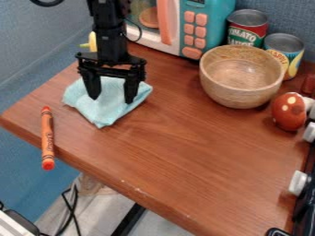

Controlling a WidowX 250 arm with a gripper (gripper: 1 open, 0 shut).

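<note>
My black gripper (110, 93) is lowered onto a light blue cloth (87, 106) at the back left of the wooden table (172, 166). Its two dark fingers point down at the cloth; whether they are open or closed on fabric is hard to tell.
An orange crayon (47, 140) lies at the left edge. Behind are a toy microwave (178, 20), two cans (248, 29) and a wooden bowl (241, 78). A red spotted egg (288, 111) sits at the right. The table's middle and front are clear.
</note>
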